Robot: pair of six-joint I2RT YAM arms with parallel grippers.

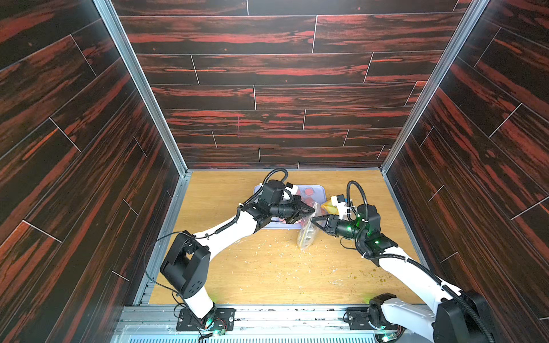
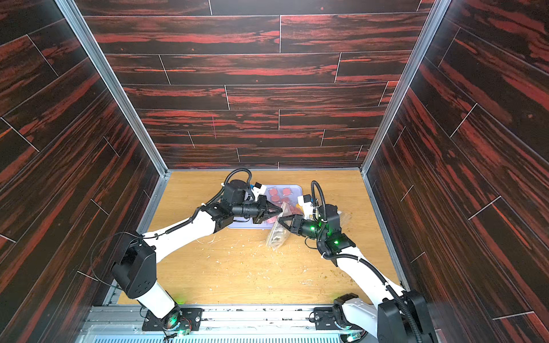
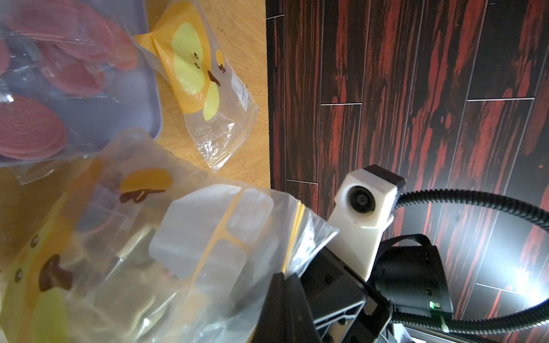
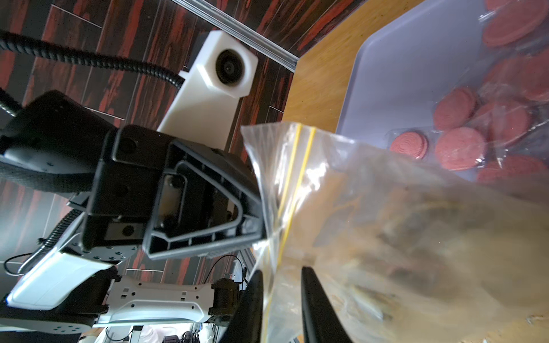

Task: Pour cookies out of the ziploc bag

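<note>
A clear ziploc bag (image 1: pixel 307 235) with pale pieces inside hangs between my grippers over the tray's front edge. Its yellow zip strip (image 4: pixel 292 171) runs along the mouth in the right wrist view. My left gripper is shut on the bag's edge by the zip. My right gripper is part open, its two fingers standing apart around the bag's mouth beside the zip. Pink wrapped cookies (image 4: pixel 459 147) lie on the lilac tray (image 4: pixel 383 74). Whether the mouth is unsealed is hard to tell.
Another yellow-and-clear bag (image 3: pixel 197 68) lies on the table right of the tray. Crumbs are scattered on the wooden table (image 1: pixel 257 274), whose front half is otherwise clear. The two grippers stand very near each other.
</note>
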